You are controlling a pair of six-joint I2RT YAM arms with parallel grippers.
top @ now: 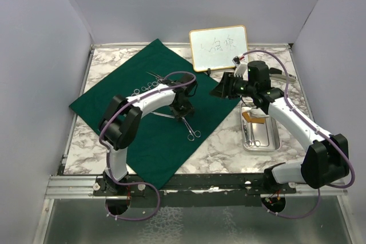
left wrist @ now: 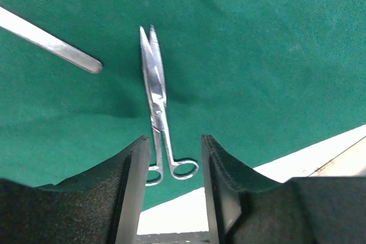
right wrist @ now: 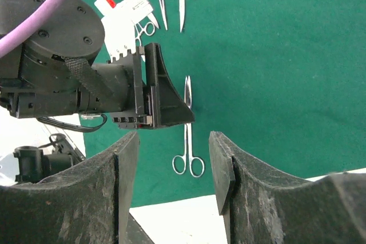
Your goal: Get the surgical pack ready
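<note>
My left gripper (top: 182, 110) hangs over straight scissors (top: 191, 131) on the green cloth (top: 148, 158). In the left wrist view its open fingers (left wrist: 126, 192) flank the handle end of the scissors (left wrist: 155, 95), above them; a flat steel instrument (left wrist: 51, 41) lies to the left. My right gripper (top: 220, 90) stands open over the cloth's right side, nothing between its fingers. Several more scissors-like instruments (right wrist: 163, 4) lie farther back. A steel tray (top: 274, 141) at the right holds instruments and brown pieces.
A whiteboard (top: 219, 47) lies at the back, a stapler (top: 280, 75) at the back right. Bare marble (top: 217, 155) lies between the cloth and the tray.
</note>
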